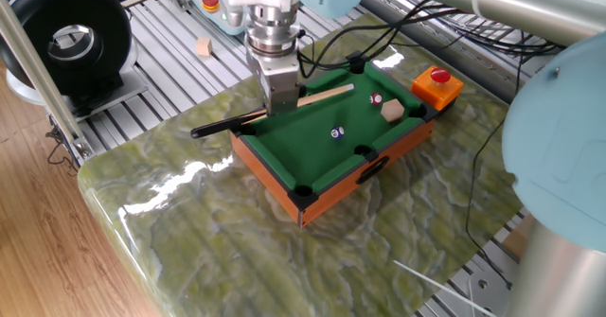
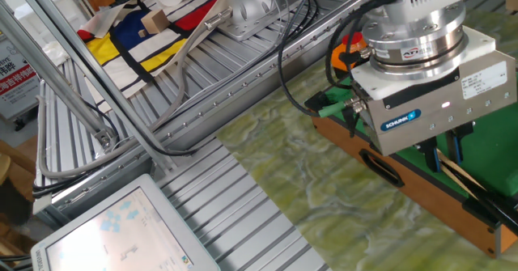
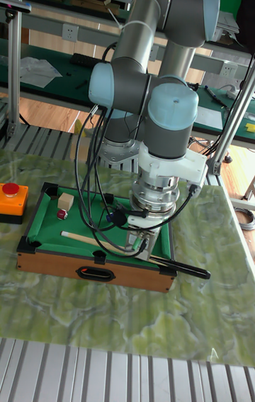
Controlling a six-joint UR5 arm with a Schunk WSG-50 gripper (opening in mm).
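Note:
The pool cue lies slantwise over the small green pool table, its black handle sticking out past the rail. My gripper is down over the cue near the rail, its dark fingers pointing downward and standing apart. In exterior view 2 the cue's wooden shaft passes at these fingers; no firm grip on it shows. The arm's body hides the fingertips in exterior views 1 and 3. On the felt are a dark blue-and-white ball, a red-and-white ball and a wooden block.
An orange box with a red button stands by the table's far corner. Black cables hang from the arm above the felt. Marbled tabletop is clear in front. A tablet-like screen lies to one side.

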